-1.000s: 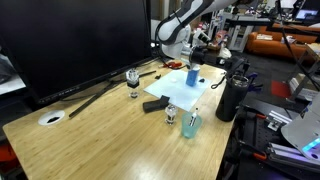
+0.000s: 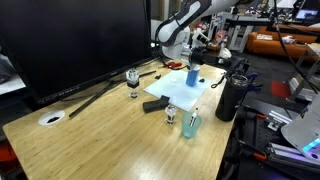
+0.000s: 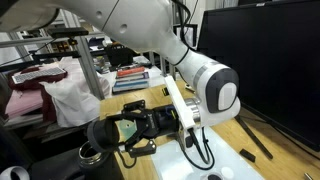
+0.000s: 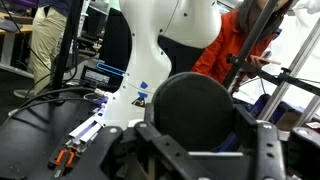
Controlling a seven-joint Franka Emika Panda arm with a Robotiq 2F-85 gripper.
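At the far end of the table in exterior view 1, my gripper (image 2: 196, 69) is shut on a dark, round object. Exterior view 2 shows the gripper (image 3: 130, 138) side-on, with a bit of the object visible among its dark parts. A dark round face (image 4: 190, 108), apparently an end of the object, fills the space between the fingers in the wrist view. Whether the object touches the surface below cannot be told.
White paper (image 2: 180, 92) lies beneath the arm. Nearer stand a teal cup (image 2: 191, 125) holding something thin, a small whitish object (image 2: 171, 115) and a silver-white one (image 2: 133, 83). A black container (image 2: 232, 98) is at the right edge. The front left of the table is bare.
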